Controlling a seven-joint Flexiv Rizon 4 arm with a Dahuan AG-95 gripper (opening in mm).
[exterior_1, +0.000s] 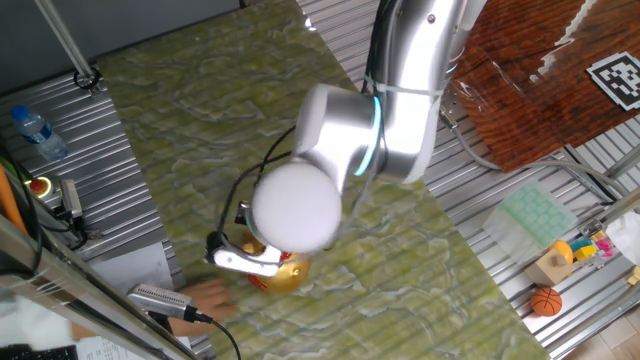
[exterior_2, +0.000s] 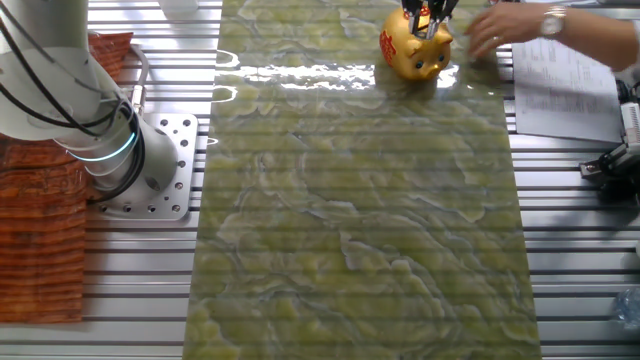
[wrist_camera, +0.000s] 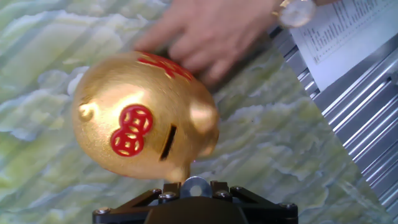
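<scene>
A golden piggy bank (wrist_camera: 146, 115) with red coin and lettering marks stands on the green marbled mat; its dark slot faces up in the wrist view. My gripper (exterior_2: 428, 18) is right above the bank (exterior_2: 415, 50) in exterior view 2, its fingers closed on a small silver disc. In the wrist view the gripper shows at the bottom edge, a silver disc held between its fingers, near the bank's lower edge. I cannot tell whether the fingers touch the bank. In exterior view 1 the arm's round white joint covers part of the bank (exterior_1: 285, 277).
A person's hand (wrist_camera: 205, 37) with a wristwatch is close beside the bank. A pale green box (exterior_1: 530, 218) and a small basketball (exterior_1: 546, 302) stand to the right, a bottle (exterior_1: 40, 133) to the left. Most of the mat (exterior_2: 350, 230) is clear.
</scene>
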